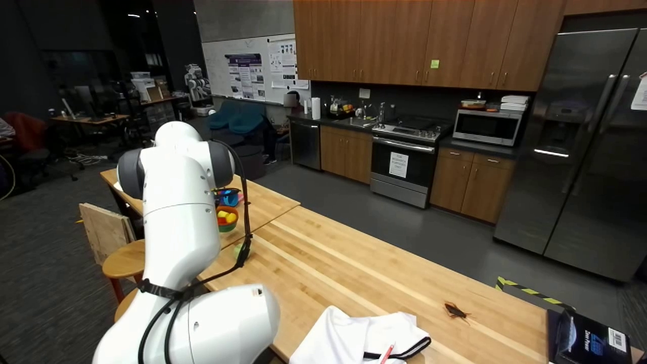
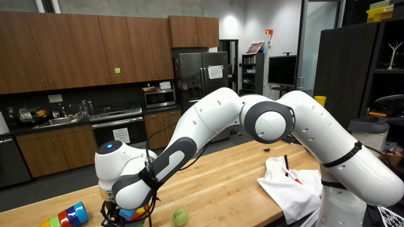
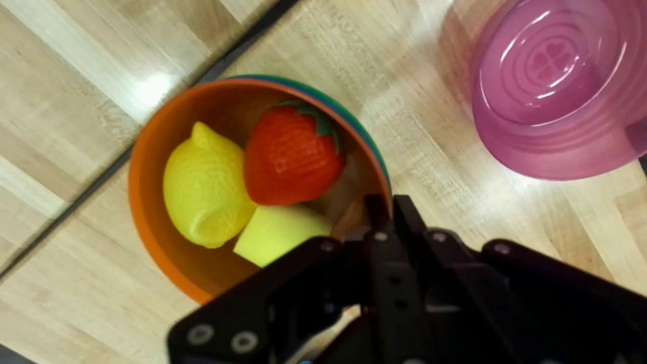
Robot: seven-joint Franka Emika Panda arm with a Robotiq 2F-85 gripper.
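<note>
An orange bowl (image 3: 160, 248) with a green outside fills the middle of the wrist view. In it lie a yellow lemon (image 3: 206, 188), a red strawberry (image 3: 291, 161) and a pale yellow block (image 3: 282, 230). My gripper is shut on the bowl's rim, at the right side of that view, with one finger inside the wall and one outside. From exterior view 1, the bowl (image 1: 227, 225) shows just right of the arm. The wrist mostly hides it in exterior view 2. Whether it touches the table is unclear.
A pink translucent cup or bowl (image 3: 555, 79) stands close by. Colourful stacked cups (image 2: 70, 216) lie on their side, and a green ball (image 2: 180, 217) sits on the table. White cloth (image 1: 364, 336) lies near the arm's base; the middle table is largely clear.
</note>
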